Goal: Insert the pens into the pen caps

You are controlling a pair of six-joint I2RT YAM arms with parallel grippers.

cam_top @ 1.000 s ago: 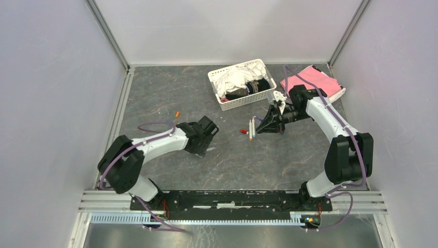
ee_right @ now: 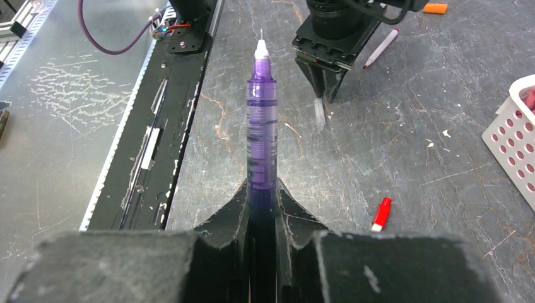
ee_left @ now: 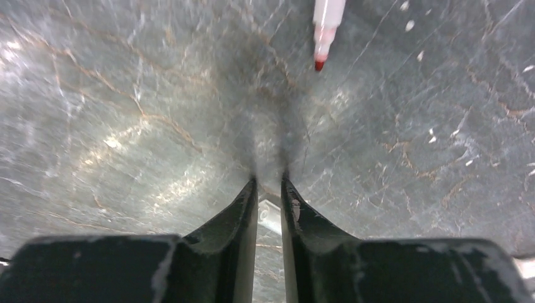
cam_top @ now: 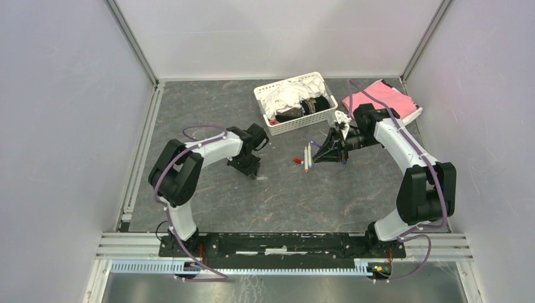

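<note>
My right gripper (cam_top: 318,158) is shut on a purple pen (ee_right: 261,126), its white tip pointing up and away in the right wrist view. My left gripper hangs low over the floor, its fingers nearly together beside a small clear cap, also seen in the right wrist view (ee_right: 319,112); whether it grips that cap is unclear. A red-tipped pen (ee_left: 328,19) lies ahead of the left fingers. A red cap (ee_right: 382,213) and white pens (cam_top: 306,158) lie between the arms.
A white basket of cloths (cam_top: 277,127) stands at the back centre, and pink cloth (cam_top: 391,98) lies at back right. An orange cap (ee_right: 435,8) lies beyond the left gripper. The front middle floor is clear.
My left arm has moved, its gripper sinking and shifting slightly back and right, the arm now covering the orange cap in the top view. The right arm has not moved.
</note>
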